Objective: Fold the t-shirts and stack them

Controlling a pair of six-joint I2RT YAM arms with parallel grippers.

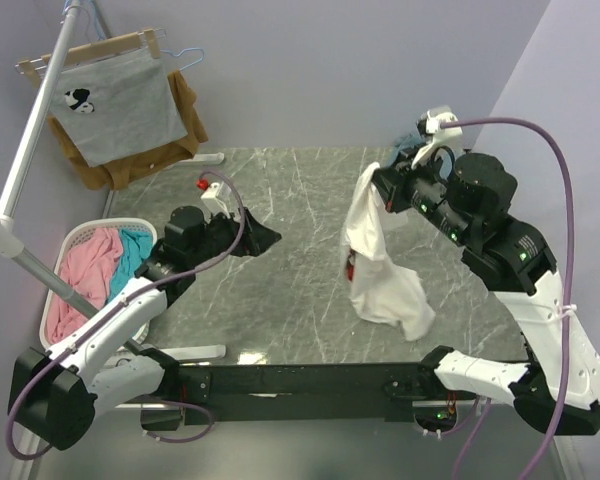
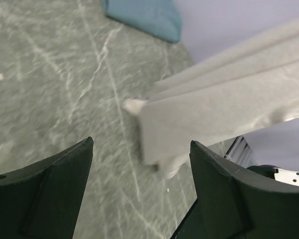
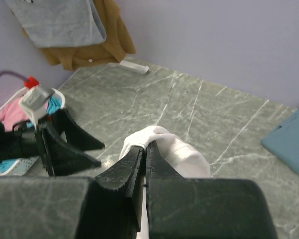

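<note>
A white T-shirt (image 1: 385, 285) with a red print hangs from my right gripper (image 1: 388, 182), which is shut on it near the top; in the right wrist view its gathered top (image 3: 179, 157) rises above the fingers, and in the top view its lower part reaches the table. My left gripper (image 1: 260, 240) stands open over the table's middle, left of the shirt, nothing between its fingers. In the left wrist view the shirt (image 2: 209, 109) hangs beyond the fingertips, to the right. A folded blue-grey garment (image 3: 284, 139) lies at the back right, mostly hidden in the top view.
A white basket (image 1: 148, 320) with pink and teal clothes is at the left. A rack (image 1: 25, 150) with grey and brown shirts on hangers stands at the back left. Bare marble table (image 1: 260, 310) shows in the middle.
</note>
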